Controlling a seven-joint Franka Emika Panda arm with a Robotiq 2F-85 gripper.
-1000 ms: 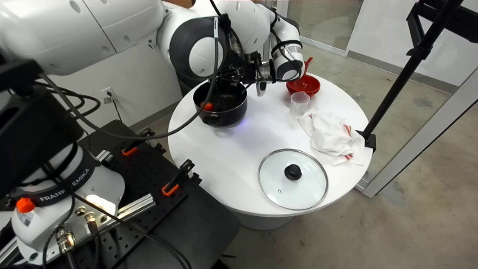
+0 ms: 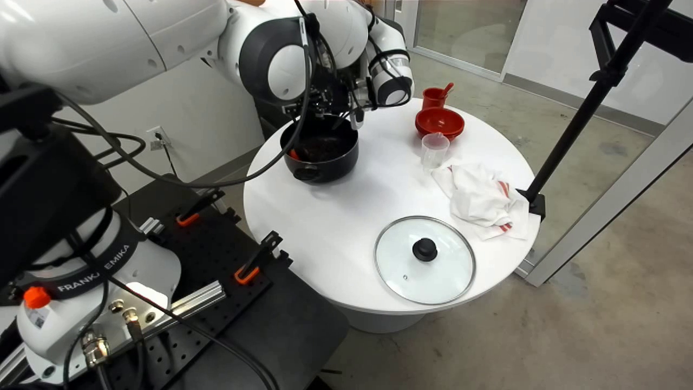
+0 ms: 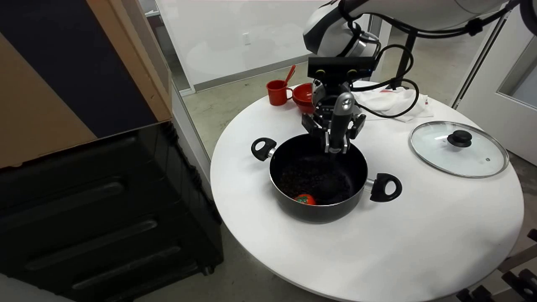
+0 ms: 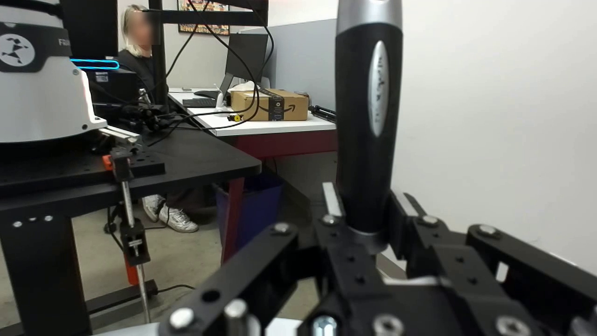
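Between the fingers of my gripper is a black-handled utensil (image 4: pixel 366 106) with silver trim, and the fingers are shut on it. In exterior view 2 the gripper (image 3: pixel 336 146) is over the far part of the black pot (image 3: pixel 322 213), with the utensil's silver-ended handle (image 3: pixel 343 113) standing roughly upright. Whatever working end the utensil has cannot be made out. Inside the pot, dark small contents (image 3: pixel 307 173) cover part of the bottom, and a red tomato (image 3: pixel 305 199) rests against the near wall.
A glass lid (image 2: pixel 425 273) lies at the table's front. Red bowls (image 2: pixel 439 122), a red cup (image 2: pixel 432 98), a clear measuring cup (image 2: pixel 435 150) and a white towel (image 2: pixel 481 195) occupy the far and right side. The table's middle (image 2: pixel 370 201) is clear.
In exterior view 1 the wrist and gripper have shifted left, bringing the held handle from beside the pot to its rim. The red cup shows more fully, while the tomato is more hidden.
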